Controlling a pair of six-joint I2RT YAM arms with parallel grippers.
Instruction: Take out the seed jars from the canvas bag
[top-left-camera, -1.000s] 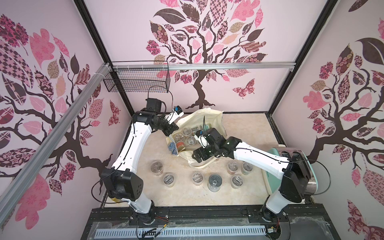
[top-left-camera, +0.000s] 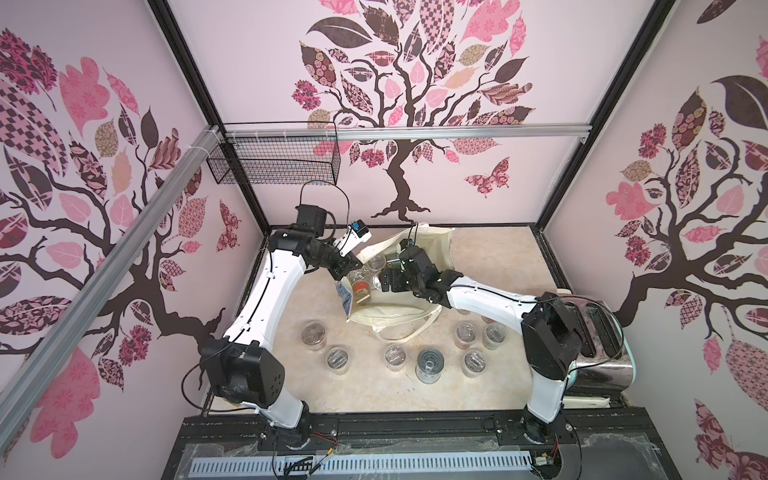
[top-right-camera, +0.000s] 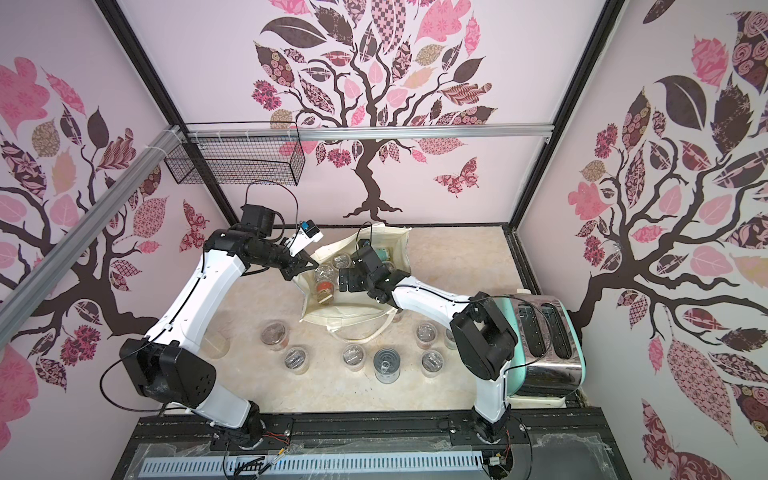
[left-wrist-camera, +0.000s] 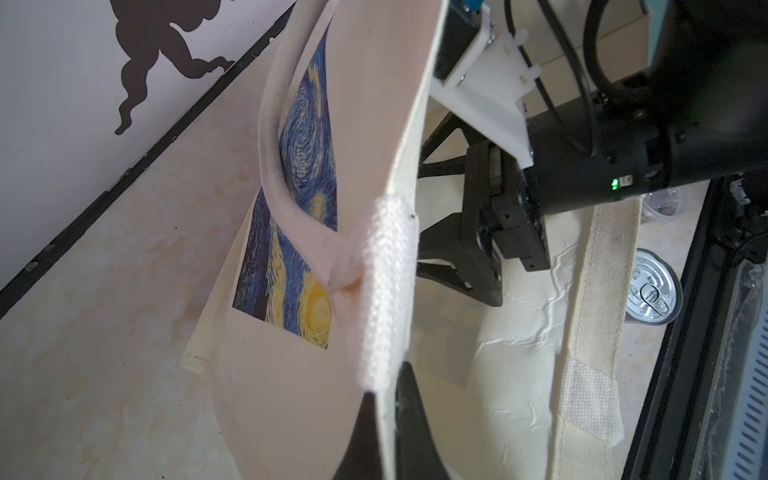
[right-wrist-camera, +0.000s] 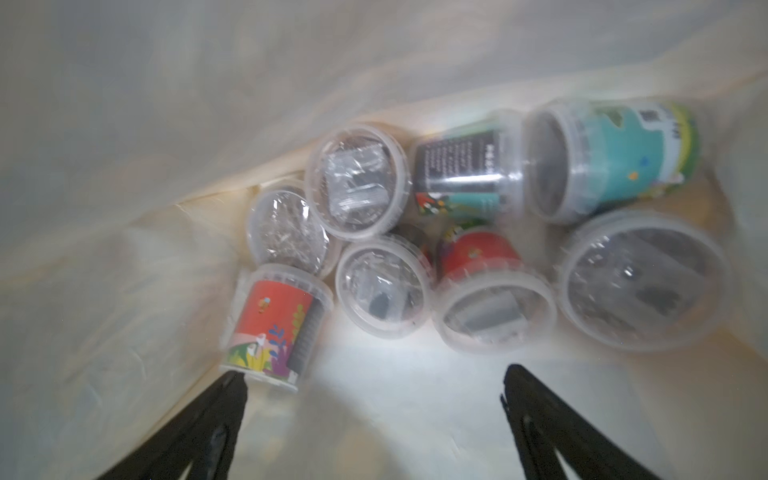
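Note:
The cream canvas bag stands open mid-table. My left gripper is shut on the bag's rim, holding it upright. My right gripper is open inside the bag, above several seed jars: a red-labelled jar at lower left, a teal-labelled jar at upper right, clear-lidded jars between. Nothing is between the right fingers. In the left wrist view the bag's wall hides part of the right gripper.
Several jars and a silver can stand along the front of the table. A toaster sits at the right. A wire basket hangs at back left. The back right is clear.
My right gripper has moved back and leftward, further over the bag's inside. The left gripper and bag rim have shifted slightly right and down since a second ago.

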